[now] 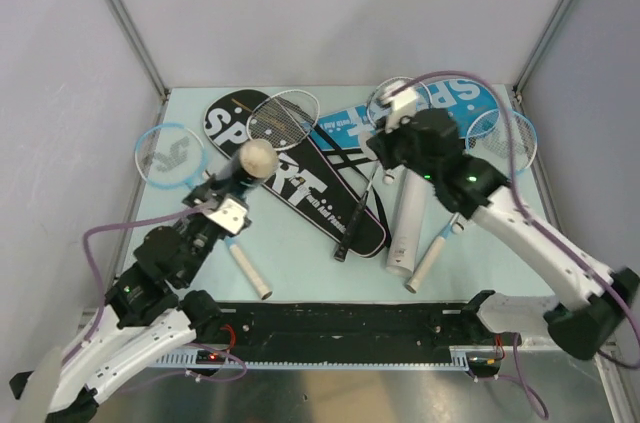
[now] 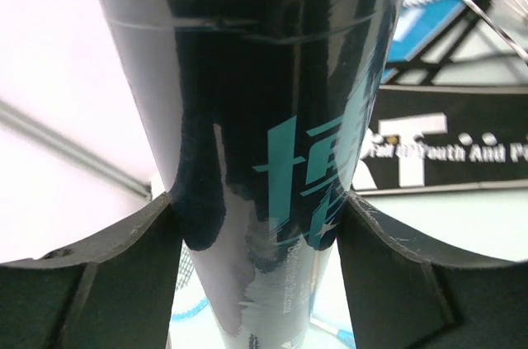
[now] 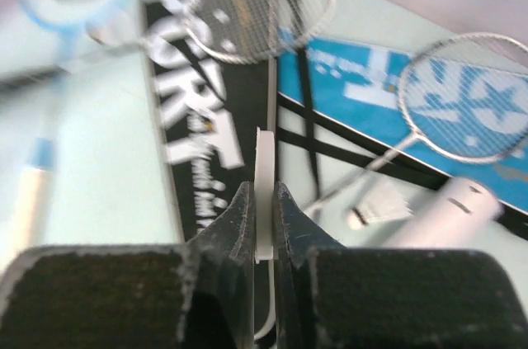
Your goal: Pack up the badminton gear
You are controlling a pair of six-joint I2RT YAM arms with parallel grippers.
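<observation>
My left gripper is shut around a dark shuttlecock tube [image 2: 264, 110] with teal lettering. In the top view this tube [image 1: 240, 175] is held tilted above the left of the table, its pale round end [image 1: 259, 157] toward the upper right. My right gripper is shut on a thin whitish piece [image 3: 264, 176], seen edge-on like a lid. From above, the right gripper [image 1: 398, 123] is blurred over the far middle. A black SPORT bag [image 1: 305, 186] lies diagonally across the table, with a blue bag [image 1: 348, 127] behind it.
Rackets lie around: a white-framed one [image 1: 283, 121], a dark-handled one [image 1: 350, 228], and blue ones at left [image 1: 170, 155] and right [image 1: 502, 138]. A white tube [image 1: 408, 228] and shuttlecock [image 1: 391, 173] lie right of centre. The front middle is clear.
</observation>
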